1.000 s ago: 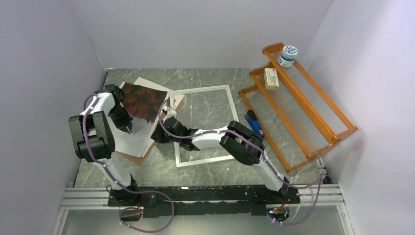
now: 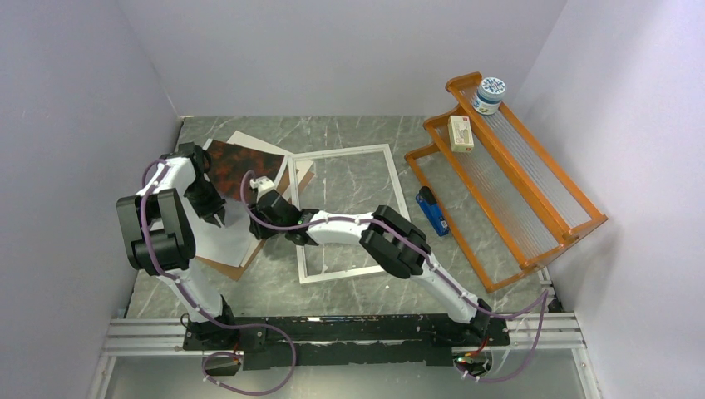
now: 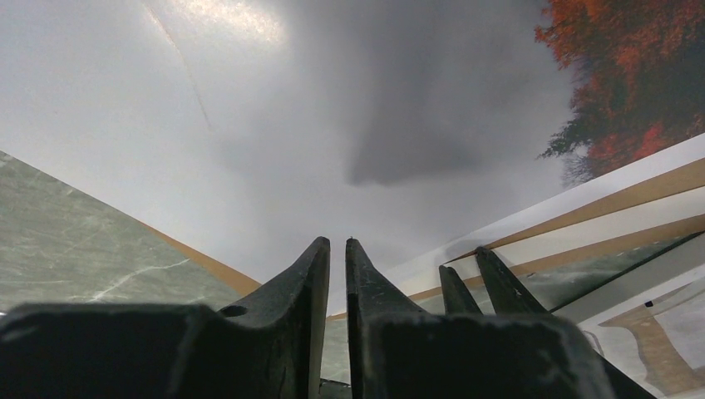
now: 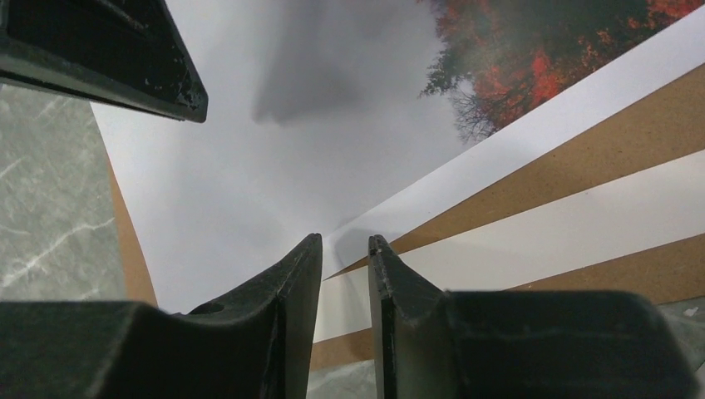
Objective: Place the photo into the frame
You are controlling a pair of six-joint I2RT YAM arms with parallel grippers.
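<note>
The photo (image 2: pixel 241 170), red-brown trees against a pale area, lies at the left on a white sheet and a brown backing board (image 2: pixel 223 268). To its right, the white frame (image 2: pixel 342 152) lies flat and empty on the table. Above the pale part of the photo hangs my left gripper (image 2: pixel 221 220), its fingertips slightly apart with nothing between them. At the photo's right edge stands my right gripper, also a little open. Its fingertips straddle the edge of the photo and the white strip below; whether they touch it I cannot tell.
A wooden shelf (image 2: pixel 520 170) with a white jar (image 2: pixel 489 95) and a small box (image 2: pixel 460 134) fills the right side. A blue stapler (image 2: pixel 432 211) lies beside it. My right arm crosses over the frame. Bare table shows behind the frame.
My right gripper has moved left, from beside the stack to the photo's right edge. The left arm, photo and frame have stayed put.
</note>
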